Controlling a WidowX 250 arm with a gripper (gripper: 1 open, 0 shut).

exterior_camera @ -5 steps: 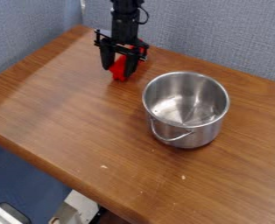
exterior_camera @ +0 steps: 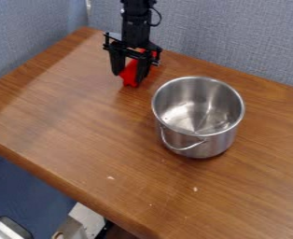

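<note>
My black gripper [exterior_camera: 135, 58] reaches down from the top centre to a red object [exterior_camera: 132, 75] on the wooden table near its back edge. The gripper is shut on the red object, which is partly hidden behind the fingers. A large silver metal pot [exterior_camera: 198, 116] with a wire handle stands to the right and nearer the camera, apart from the gripper.
The wooden table [exterior_camera: 75, 131] is otherwise bare on the left, in front and at the right. Grey padded walls [exterior_camera: 236, 37] stand behind it. Blue flooring shows past the near left edge, with some dark and white hardware at the bottom left.
The gripper has shifted very slightly to the right, still at the red object. The pot has not moved.
</note>
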